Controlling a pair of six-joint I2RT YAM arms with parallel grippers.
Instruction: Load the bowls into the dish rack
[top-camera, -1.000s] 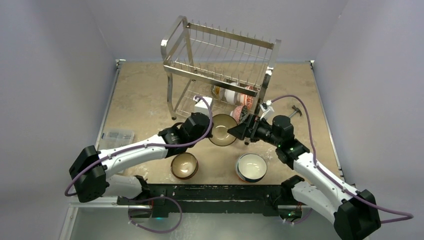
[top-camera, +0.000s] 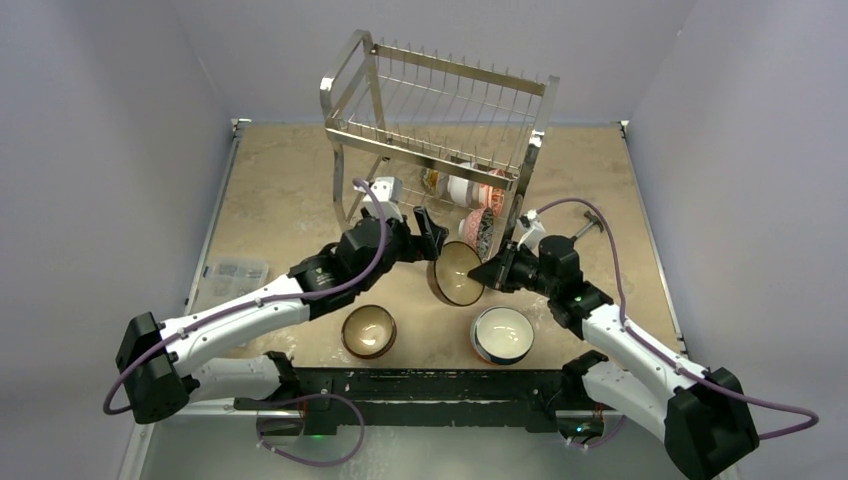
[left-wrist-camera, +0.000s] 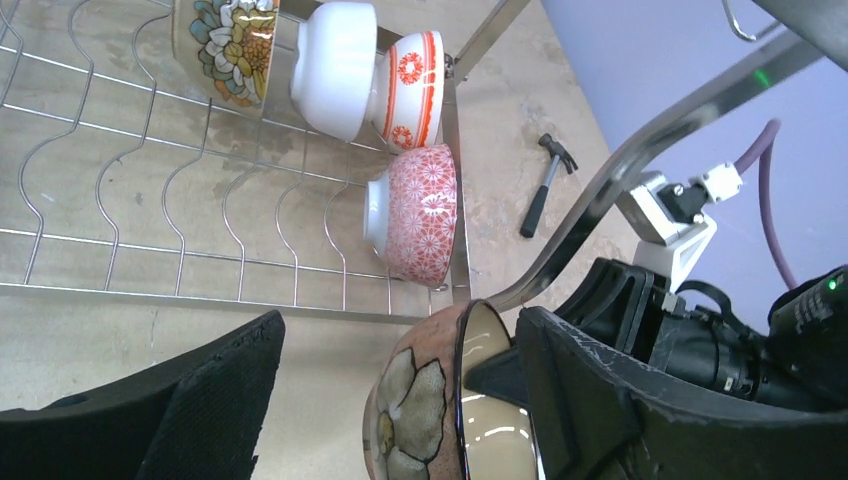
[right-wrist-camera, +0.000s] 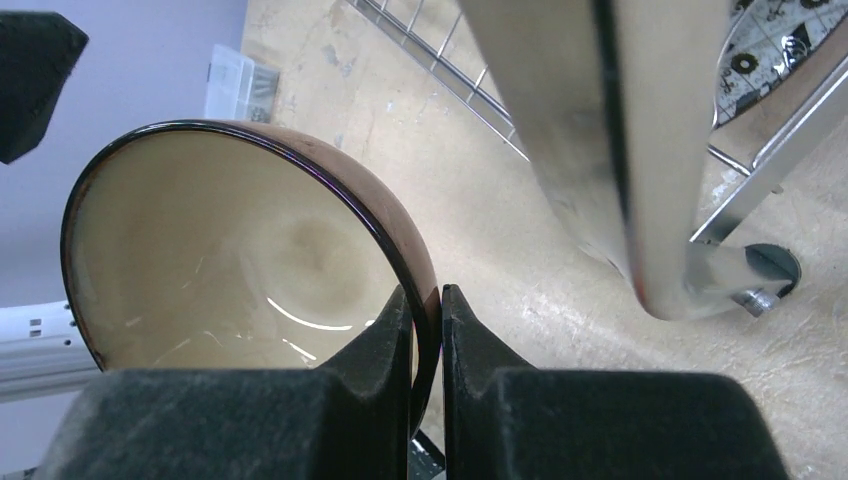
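My right gripper is shut on the rim of a brown bowl (top-camera: 458, 275), held tilted in front of the dish rack (top-camera: 430, 154). In the left wrist view this bowl (left-wrist-camera: 415, 410) shows a flower pattern outside. My left gripper (top-camera: 432, 235) is part open just beside it, its fingers (left-wrist-camera: 225, 385) apart and empty. On the rack's lower tier lie a pink bowl (left-wrist-camera: 422, 215), an orange-striped bowl (left-wrist-camera: 412, 90), a white bowl (left-wrist-camera: 335, 70) and a flowered bowl (left-wrist-camera: 228, 45). On the table stand a brown bowl (top-camera: 368, 331) and a white-lined bowl (top-camera: 503, 334).
A hammer (left-wrist-camera: 547, 185) lies right of the rack. At the left is a clear plastic container (top-camera: 236, 275). The rack's metal leg (right-wrist-camera: 640, 200) rises close to my right gripper. Much of the lower tier's left side is empty.
My right gripper went from open to shut on the bowl's rim. My left gripper let go and drew back up-left. The bowl shifted slightly right and down and tilted more.
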